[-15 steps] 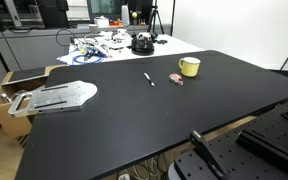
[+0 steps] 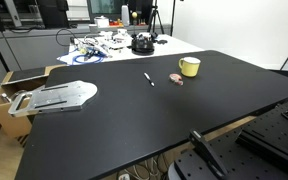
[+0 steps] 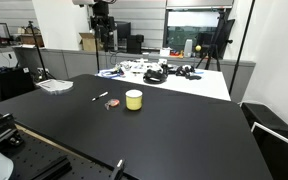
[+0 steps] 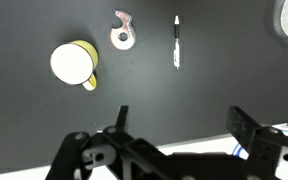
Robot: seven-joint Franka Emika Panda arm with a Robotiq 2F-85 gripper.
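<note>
A yellow mug [image 4: 73, 63] with a white inside stands upright on the black table [image 4: 134, 90]. Beside it lies a tape dispenser [image 4: 123, 31], pinkish in the exterior views. A pen [image 4: 177, 42] rests a little farther along. At the lower part of the wrist view my gripper is open, its fingers wide apart and nothing between them. It hangs clear of all three objects. Exterior view 1 shows the mug [image 2: 189, 67], the tape [image 2: 176, 79] and the pen [image 2: 149, 79], but no gripper.
A pale flat tray-like object [image 2: 55, 97] lies on the table's left side. Cables and equipment [image 2: 104, 44] clutter a white surface behind the table. Much of the tabletop is bare, both at the front and to the right in exterior view 2.
</note>
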